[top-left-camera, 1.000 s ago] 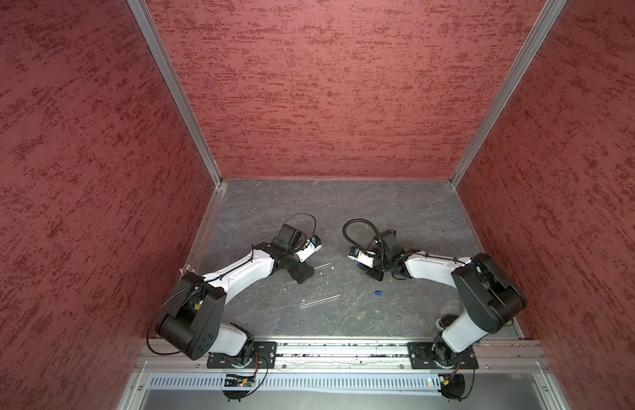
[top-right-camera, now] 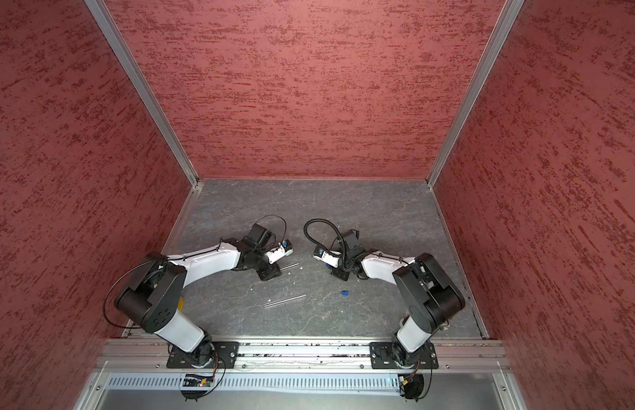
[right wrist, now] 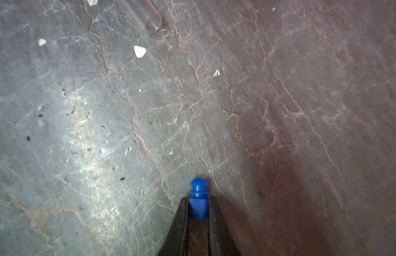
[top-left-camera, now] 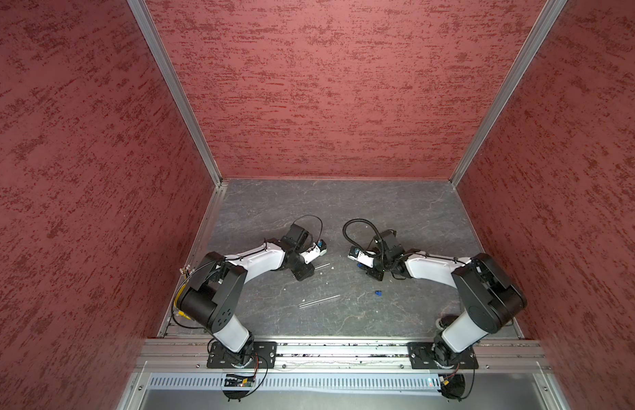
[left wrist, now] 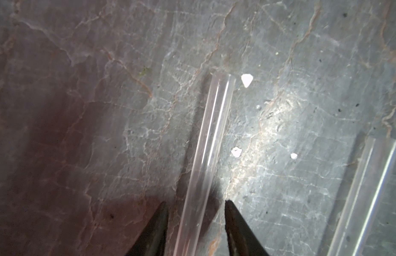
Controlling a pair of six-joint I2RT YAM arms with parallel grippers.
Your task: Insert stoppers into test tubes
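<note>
A clear test tube [left wrist: 208, 145] lies on the grey table, running up and away between the spread fingers of my left gripper. These fingers stand apart with a gap on each side of the tube. A second clear tube [left wrist: 366, 200] shows at the lower right of the left wrist view, lying nearer the front in the top left view. My right gripper is shut on a blue stopper [right wrist: 198, 187], whose ridged end points forward over the table. Another blue stopper [top-left-camera: 378, 293] lies loose in front of the right arm.
One tube end [right wrist: 151, 21] shows at the top of the right wrist view, apart from the held stopper. Small white chips [right wrist: 139, 51] dot the table. The back of the table [top-left-camera: 331, 198] is clear, enclosed by red walls.
My left arm has moved a little to the right, its elbow swinging inward, with its gripper over the rear tube. The right arm, the front tube and the loose stopper have stayed still.
</note>
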